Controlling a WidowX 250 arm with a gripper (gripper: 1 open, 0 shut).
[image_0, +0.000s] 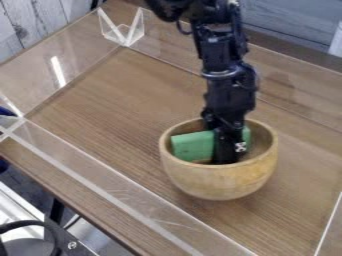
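Note:
A wooden bowl (218, 175) stands on the brown table (107, 120) in the lower middle. A green block (191, 144) lies inside it. The black arm reaches down from the top into the bowl, its gripper (230, 148) at the green block. The fingers are mostly dark and hard to make out, but appear closed on the block.
A clear bent plastic piece (120, 27) stands at the top left. A clear strip runs along the table's left and front edge, with black cables (40, 232) beyond at the lower left. The table is open left and right of the bowl.

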